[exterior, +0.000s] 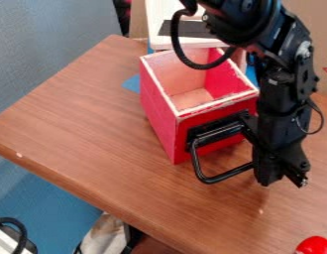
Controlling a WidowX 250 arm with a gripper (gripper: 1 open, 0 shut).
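Note:
A pink-red box (173,109) with an open top stands on the wooden table, a black front panel and a black loop handle (206,175) on its near side. My black gripper (266,167) is low at the box's front right, beside the handle; whether its fingers are open, shut or on the handle is unclear, as the arm hides them.
A white object (166,25) and blue pieces lie behind the box. A red round object (313,246) is at the bottom right. The left half of the table (80,129) is clear, with its edge toward the lower left.

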